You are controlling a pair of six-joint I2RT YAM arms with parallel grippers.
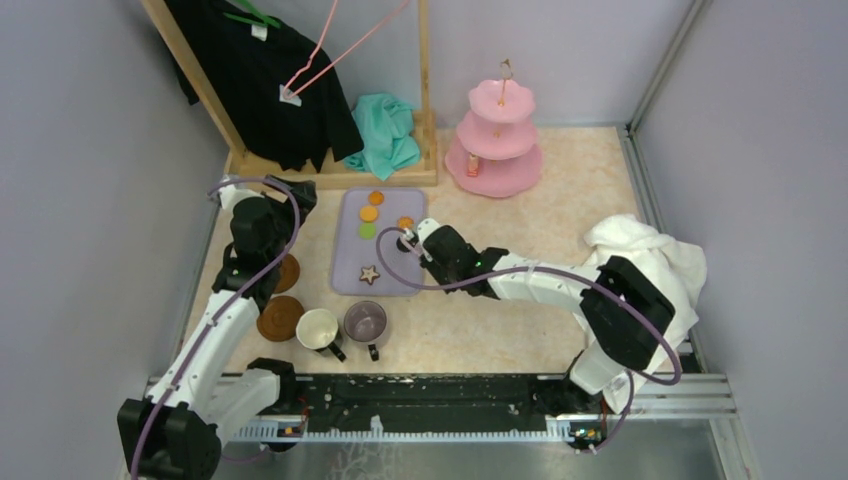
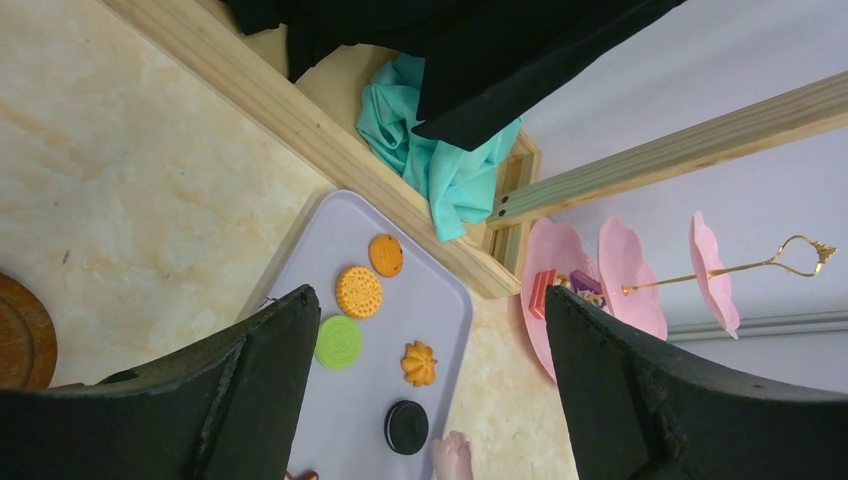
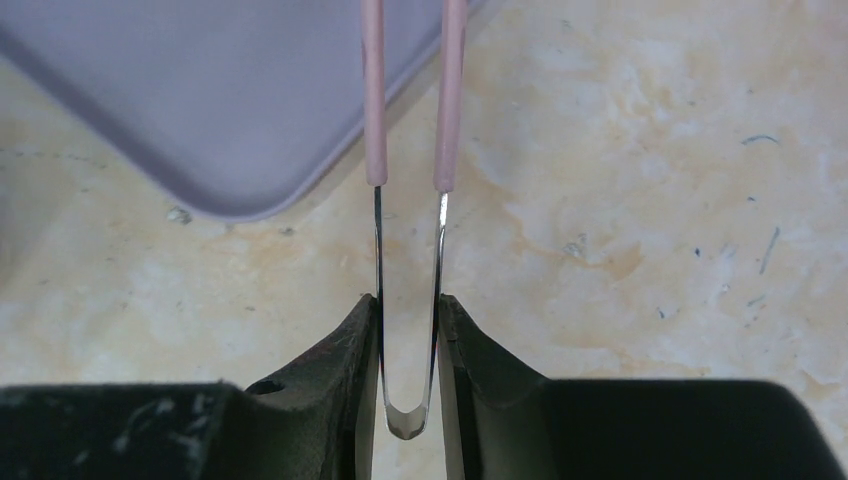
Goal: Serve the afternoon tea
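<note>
A lilac tray (image 1: 350, 260) holds cookies, among them a star cookie (image 1: 369, 274), a green one (image 2: 338, 342), a flower-shaped one (image 2: 419, 364) and a black one (image 2: 406, 428). My right gripper is shut on pink-tipped metal tongs (image 3: 448, 120), held above the tray's right edge. My left gripper stands open with nothing between its fingers, left of the tray and above the table. The pink three-tier stand (image 1: 492, 178) is at the back, with small wrapped treats on its bottom tier.
Two mugs (image 1: 366, 323) stand in front of the tray, beside wooden coasters (image 1: 275, 320). A wooden rack with hanging clothes (image 1: 262, 90) occupies the back left. A white cloth (image 1: 660, 260) lies at the right. The middle-right table is clear.
</note>
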